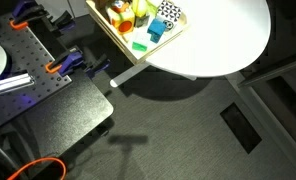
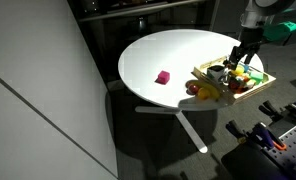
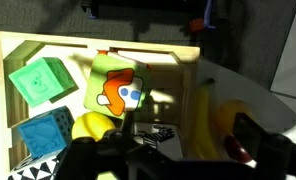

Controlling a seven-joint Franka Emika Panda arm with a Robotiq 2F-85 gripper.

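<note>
My gripper stands open above the right part of a wooden tray (image 3: pixel 168 47), its dark fingers (image 3: pixel 138 150) apart at the lower edge of the wrist view. Below the gap lies a long yellow piece (image 3: pixel 202 125), apparently outside the tray's right wall; whether it touches a finger I cannot tell. The tray holds a green cube (image 3: pixel 43 80), a blue cube (image 3: pixel 46 132), a green picture block with an orange figure (image 3: pixel 116 85) and a yellow rounded piece (image 3: pixel 92 126). In exterior view 2 the gripper (image 2: pixel 246 57) hangs over the tray.
A white round table (image 2: pixel 163 60) carries the tray near its edge. A pink cube (image 2: pixel 163 77) sits alone on it, with clear room around. Yellow and red pieces (image 2: pixel 205 92) lie just beside the tray. A dark perforated stand (image 1: pixel 38 70) is near the tray.
</note>
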